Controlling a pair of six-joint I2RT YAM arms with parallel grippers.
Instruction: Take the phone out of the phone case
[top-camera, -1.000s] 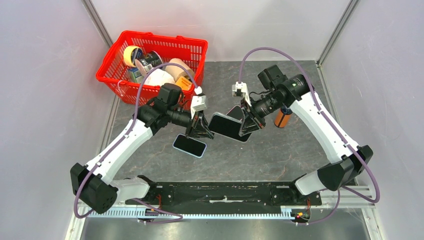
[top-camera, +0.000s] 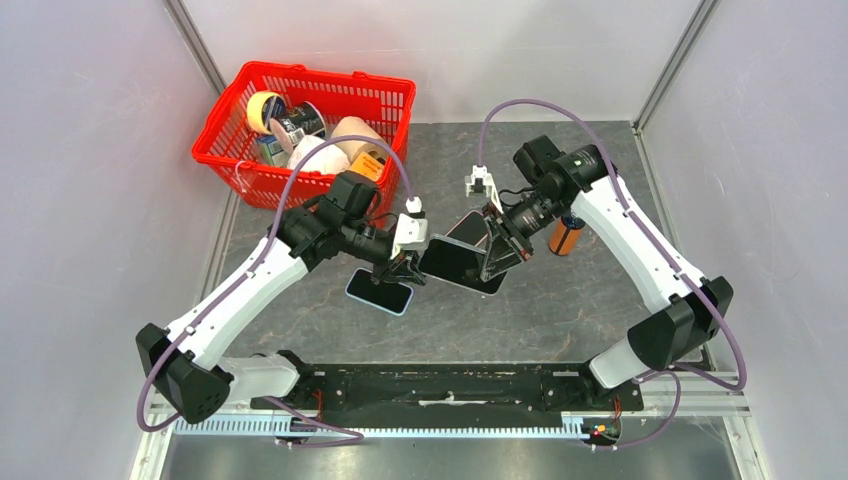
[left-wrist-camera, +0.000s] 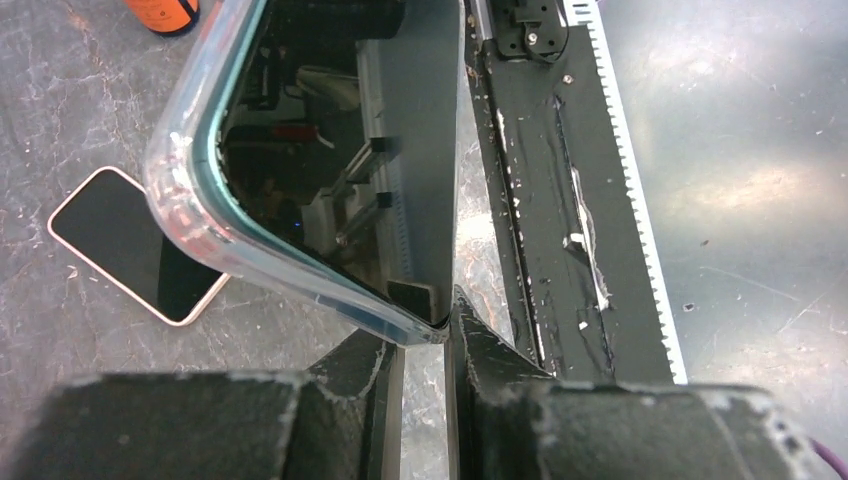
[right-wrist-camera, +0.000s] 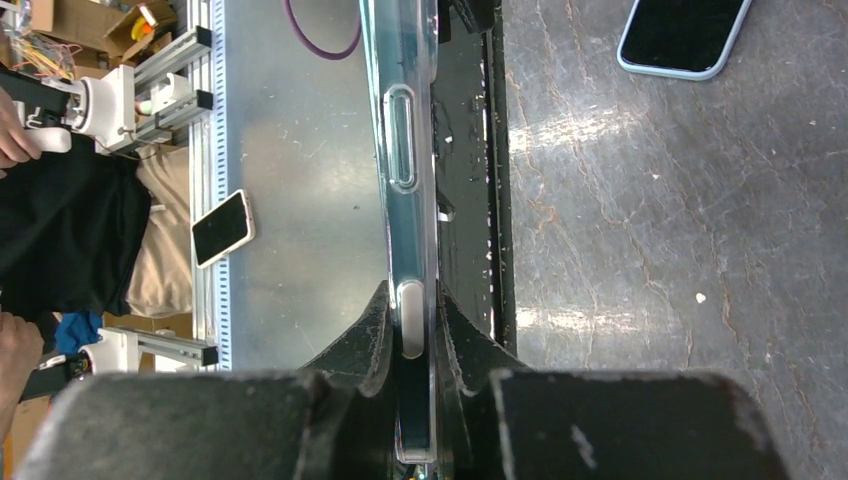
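Note:
A dark phone in a clear case (top-camera: 455, 262) is held tilted above the table between the grippers. My right gripper is shut on its long side, where the side buttons show through the case. My left gripper is shut on a corner of the cased phone (left-wrist-camera: 330, 130), at the tips of its fingers. From these views I cannot tell whether it grips the case, the phone or both.
A light blue phone (top-camera: 379, 291) lies at the left, another phone (left-wrist-camera: 130, 240) lies behind the held one. An orange container (top-camera: 566, 236) stands at the right, a red basket (top-camera: 230, 150) of tape rolls at the back left.
The held phone has shifted slightly down and toward the right in the top view. Both arms have moved slightly, the left wrist rightward.

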